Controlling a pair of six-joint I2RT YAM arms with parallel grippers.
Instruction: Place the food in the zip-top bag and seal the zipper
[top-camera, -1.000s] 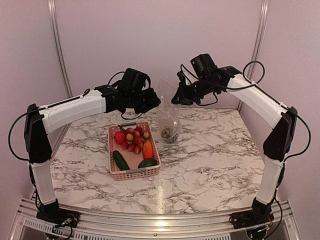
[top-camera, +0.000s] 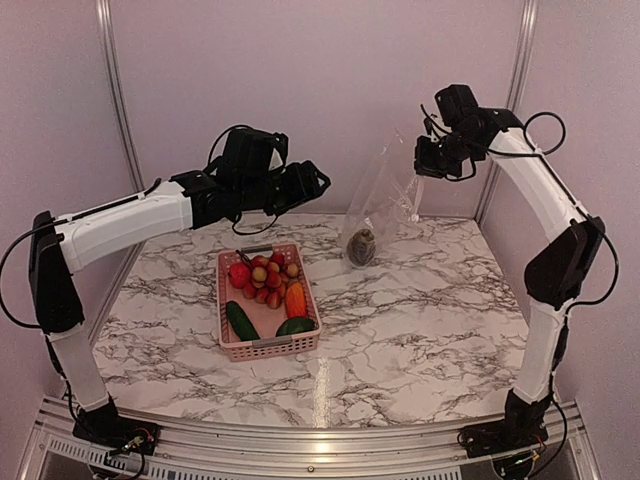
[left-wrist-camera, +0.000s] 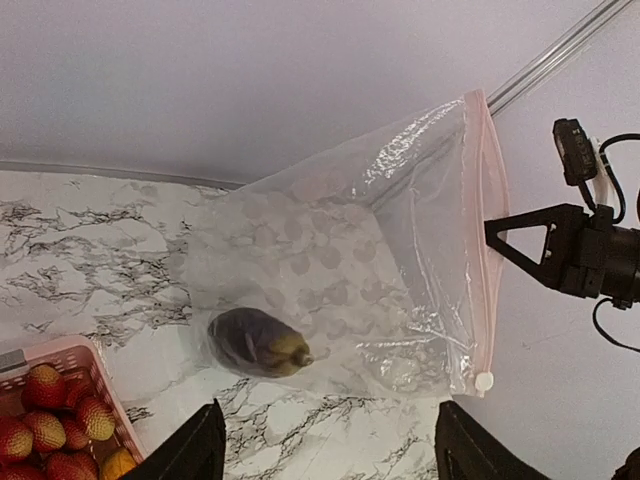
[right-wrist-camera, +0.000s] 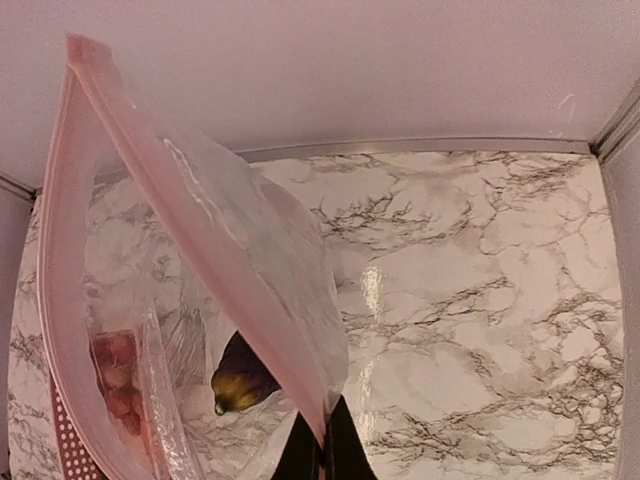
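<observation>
The clear zip top bag (top-camera: 378, 200) hangs tilted from my right gripper (top-camera: 422, 163), its bottom low by the tabletop. In the right wrist view the fingers (right-wrist-camera: 340, 440) are shut on the bag's pink zipper strip (right-wrist-camera: 215, 270). A dark purple eggplant (left-wrist-camera: 255, 342) lies in the bag's lower corner. At one end of the strip sits a small white piece (left-wrist-camera: 484, 382). My left gripper is wide open, nothing between its fingers, left of the bag and apart from it.
The pink basket (top-camera: 222, 300) stands left of the bag on the marble table. In it are several red fruits (top-camera: 265, 278), a cucumber (top-camera: 240, 321), an orange vegetable (top-camera: 296, 300) and a dark green one (top-camera: 295, 326). The table's right half (top-camera: 430, 320) is clear.
My right gripper has moved right and up, carrying the bag and eggplant with it. The left gripper has opened off the bag's edge and stands farther from it.
</observation>
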